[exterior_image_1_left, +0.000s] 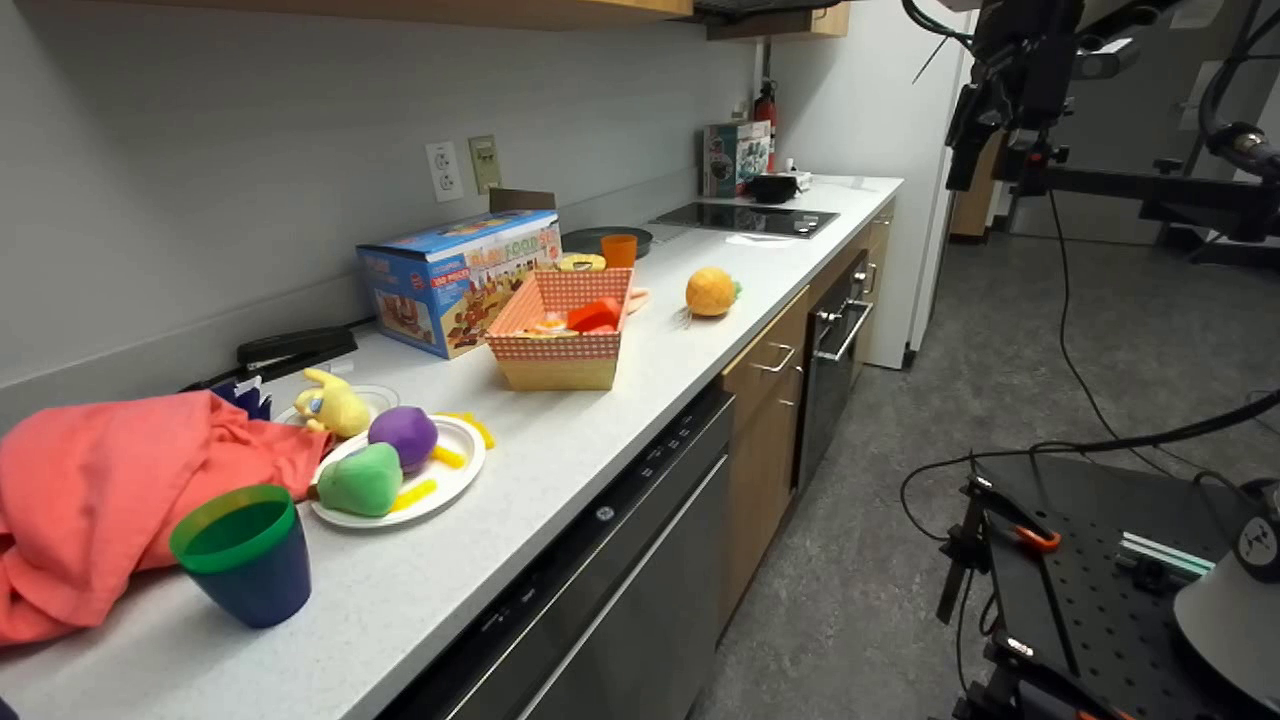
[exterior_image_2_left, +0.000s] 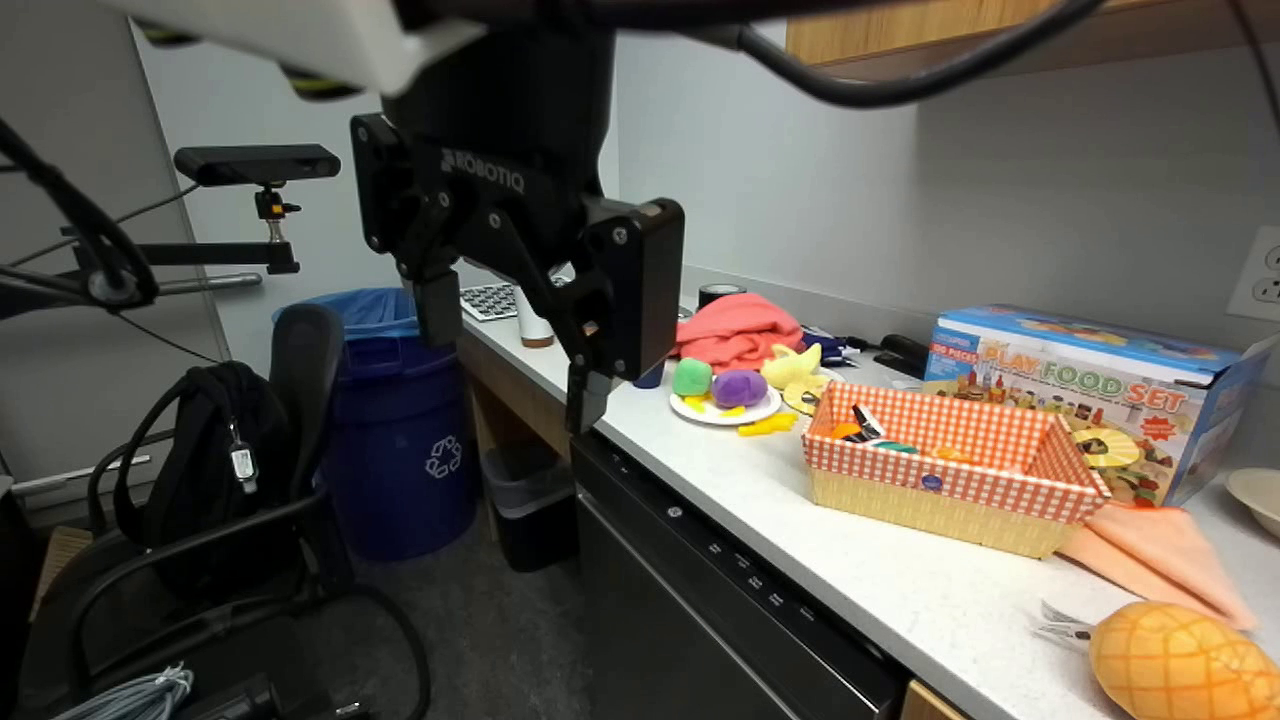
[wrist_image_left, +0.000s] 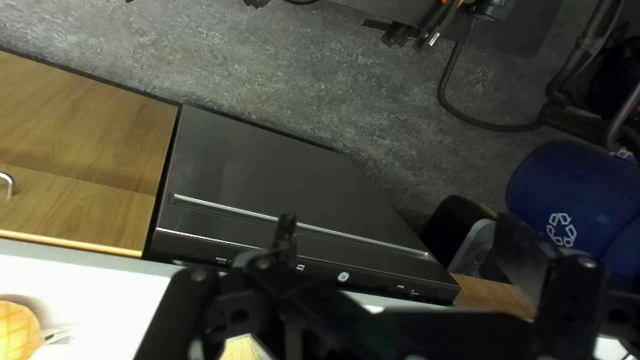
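Observation:
My gripper (exterior_image_2_left: 513, 354) hangs open with nothing between its fingers, high and out in front of the counter. The wrist view has the dishwasher front and floor beneath it. On the white plate (exterior_image_1_left: 465, 472) rest a green pear (exterior_image_1_left: 361, 480), a purple toy (exterior_image_1_left: 403, 436) and yellow sticks. Farther along stands a checkered basket (exterior_image_1_left: 559, 360) holding red and other small toy pieces. Beyond that lies an orange pineapple-like toy (exterior_image_1_left: 710, 292). A blue-and-green cup (exterior_image_1_left: 250, 564) stands near a red cloth (exterior_image_1_left: 114, 492). All these things are well apart from the gripper.
The play food box (exterior_image_1_left: 450, 282) stands against the wall behind the basket, and a yellow toy (exterior_image_1_left: 337, 406) sits behind the plate. Bare counter (exterior_image_1_left: 576, 426) runs along the front edge. An upper cabinet (exterior_image_2_left: 960, 48) overhangs the counter.

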